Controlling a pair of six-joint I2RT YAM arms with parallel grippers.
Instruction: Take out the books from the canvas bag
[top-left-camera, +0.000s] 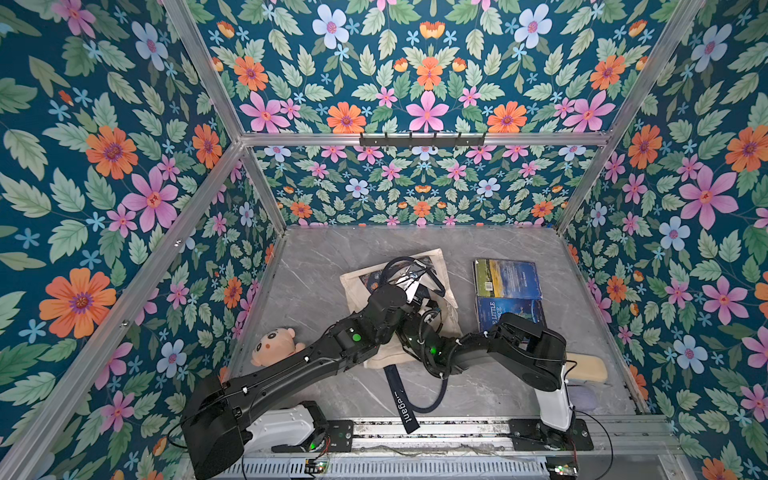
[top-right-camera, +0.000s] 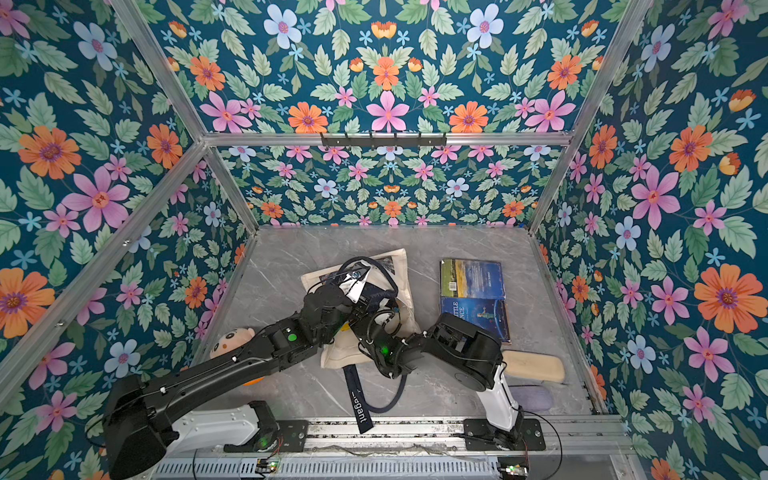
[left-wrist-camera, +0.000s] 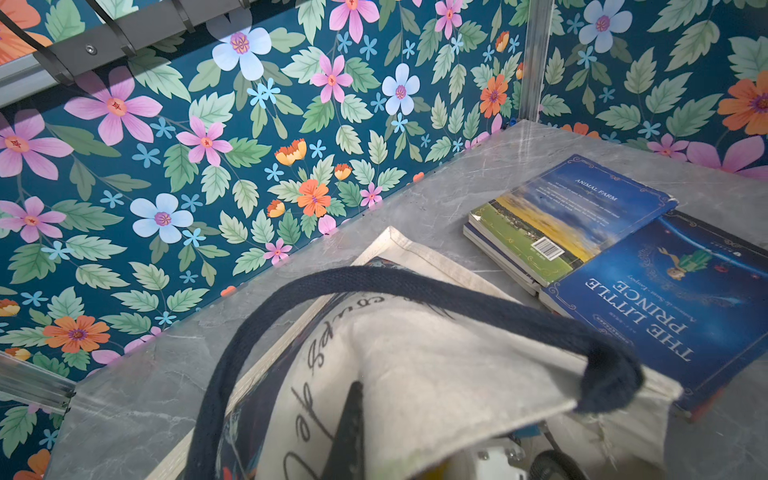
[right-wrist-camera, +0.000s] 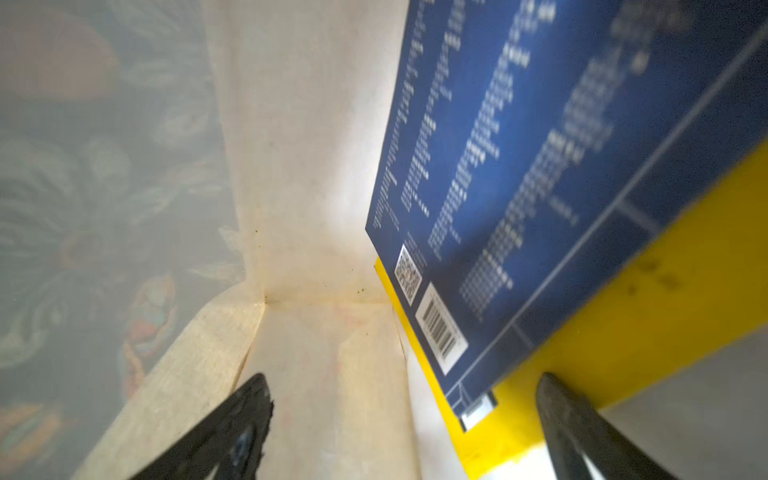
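The canvas bag (top-left-camera: 357, 288) lies mid-table under both arms. My left gripper (top-left-camera: 413, 281) is at its upper handle, shut; in the left wrist view the raised canvas and navy handle (left-wrist-camera: 448, 300) fill the foreground, one dark fingertip showing against the canvas at the bottom centre. My right gripper is open inside the bag, its fingers either side of a blue book (right-wrist-camera: 512, 160) with yellow edge (right-wrist-camera: 640, 296), nothing gripped. Two books lie outside on the right: Animal Farm (left-wrist-camera: 572, 212) and The Little Prince (left-wrist-camera: 656, 304).
A plush toy (top-left-camera: 272, 348) sits at left. A beige block (top-right-camera: 534, 365) and a grey-purple object (top-right-camera: 529, 397) lie at front right. The back of the table beside the bag is clear. A strap (top-left-camera: 400, 400) reaches toward the front rail.
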